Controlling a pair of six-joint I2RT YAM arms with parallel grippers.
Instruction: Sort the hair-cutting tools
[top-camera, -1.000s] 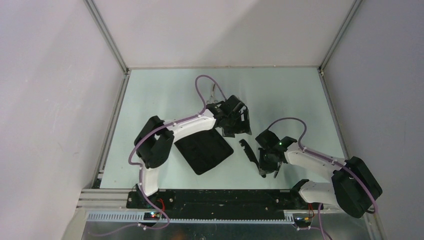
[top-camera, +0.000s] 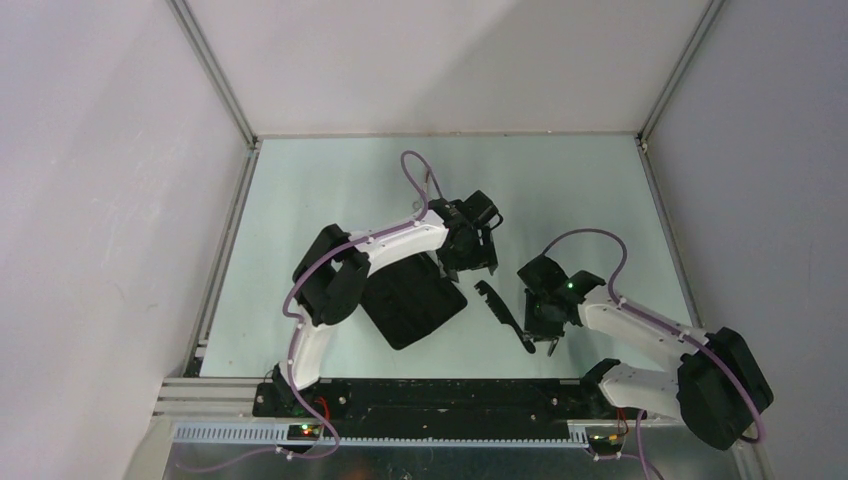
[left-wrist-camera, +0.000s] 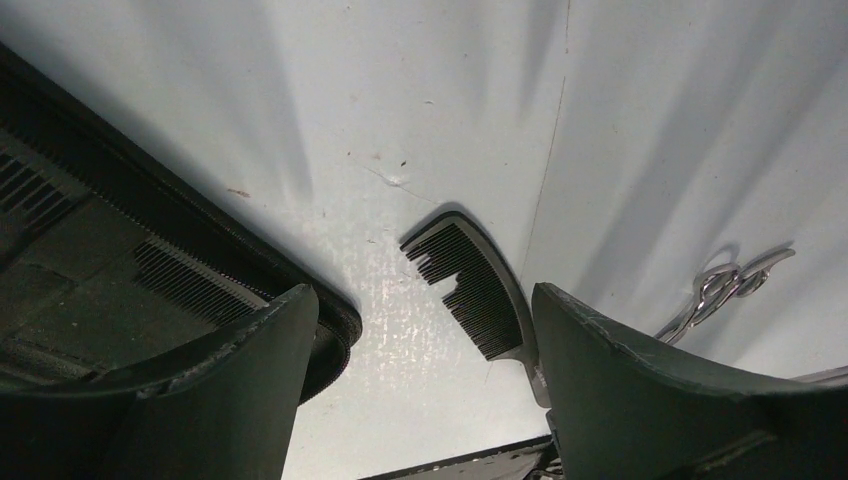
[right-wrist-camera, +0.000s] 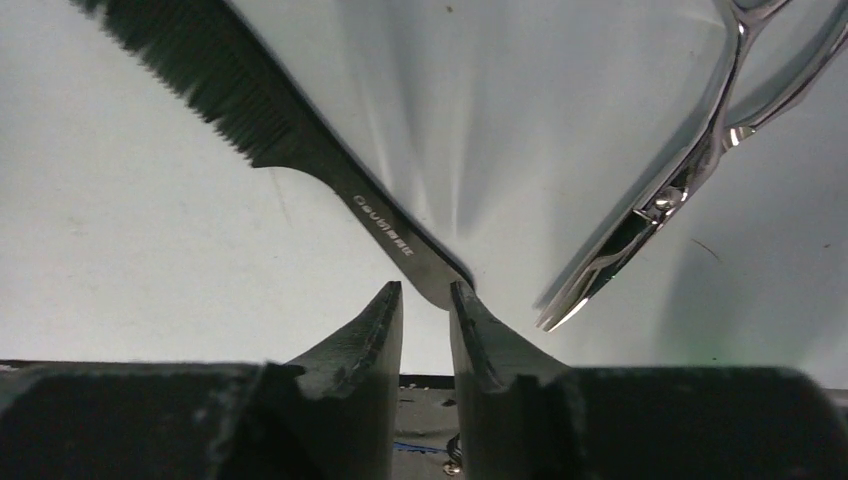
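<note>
A black comb (top-camera: 500, 306) (left-wrist-camera: 480, 300) (right-wrist-camera: 270, 110) lies on the white board beside the black case (top-camera: 410, 310) (left-wrist-camera: 90, 260), which has combs in it. My left gripper (top-camera: 470, 268) hangs part open above the case's corner and the comb, nothing seen between its fingers. My right gripper (top-camera: 538, 335) is low at the end of the comb's handle, its fingertips a little apart, nothing clearly held. Silver scissors (left-wrist-camera: 720, 295) (right-wrist-camera: 680, 190) lie right of the comb, largely hidden by the right arm in the top view.
Another slim metallic tool (top-camera: 427, 180) lies behind the left arm, partly hidden. The board's back and right areas are clear. Its front edge lies just beyond the right gripper.
My right gripper and arm have shifted slightly to the right. The left arm's elbow has moved a little rightward, and its gripper has moved down and to the left.
</note>
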